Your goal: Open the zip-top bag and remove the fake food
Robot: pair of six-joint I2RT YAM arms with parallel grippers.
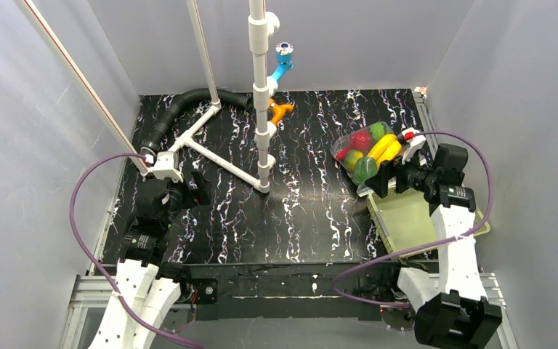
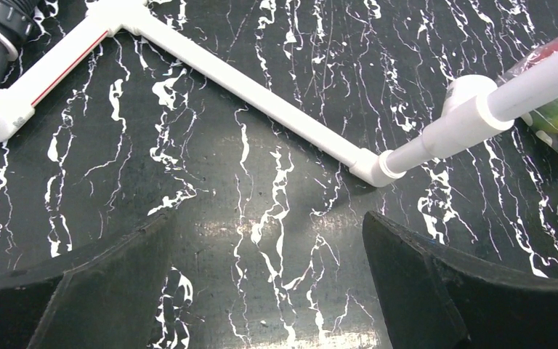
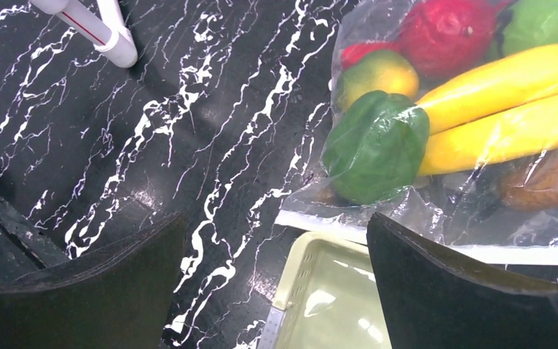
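Note:
A clear zip top bag (image 1: 340, 149) full of fake food lies flat on the right side of the dark table. Through its film I see yellow bananas (image 3: 494, 149), a green pepper (image 3: 374, 149) and red pieces. Its white edge (image 3: 508, 254) faces the near side, close to the bin. Above the bag's near part, my right gripper stands open with nothing between its fingers. Far to the left, over bare table, the left gripper is open and empty; the bag only peeks in at that wrist view's right edge.
A pale green bin (image 1: 399, 225) sits just in front of the bag, under the right arm. White pipes (image 1: 221, 158) with an upright post stand left of centre, and a black hose (image 1: 161, 123) lies at the back left. The table's front middle is clear.

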